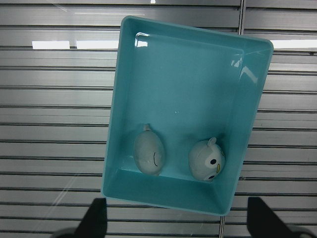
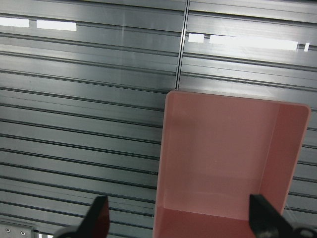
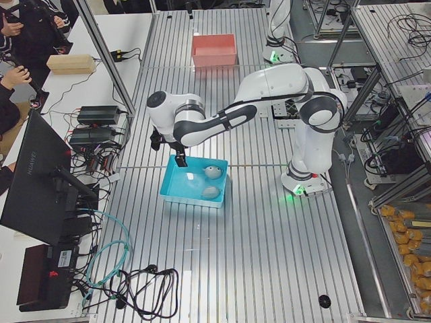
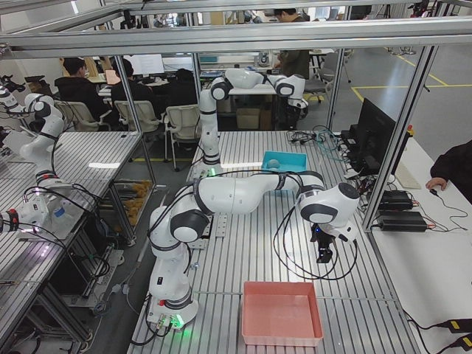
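A teal bin [image 1: 178,84] holds two small pale plush toys: an elongated one [image 1: 148,153] and a round one with a face [image 1: 203,161], both at the near end in the left wrist view. My left gripper hangs open above the bin, fingers apart, with nothing between them; it also shows at the bin's far edge in the camera left view [image 3: 172,151]. An empty pink bin [image 2: 223,148] stands under my right gripper, which is open and empty above its near part.
The slatted metal table [image 3: 249,256] is mostly clear. A monitor [image 3: 37,178], power units and loose cables [image 3: 148,296] line the left side. A frame post [image 4: 402,140] stands beside the table.
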